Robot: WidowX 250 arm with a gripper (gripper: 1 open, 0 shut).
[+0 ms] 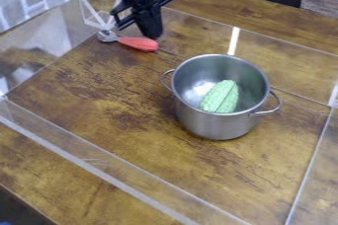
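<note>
My black gripper (142, 24) hangs at the top left, shut, just above the red handle (140, 43) of a utensil with a metal head (109, 36), which lies on the wooden table (93, 111). I cannot tell whether the fingertips touch the handle. A steel pot (222, 120) with two side handles stands right of centre, with a pale green ridged object (219, 97) lying inside it.
Clear panels edge the table at the left and right. The wood in front of and left of the pot is clear, as is the area behind the pot.
</note>
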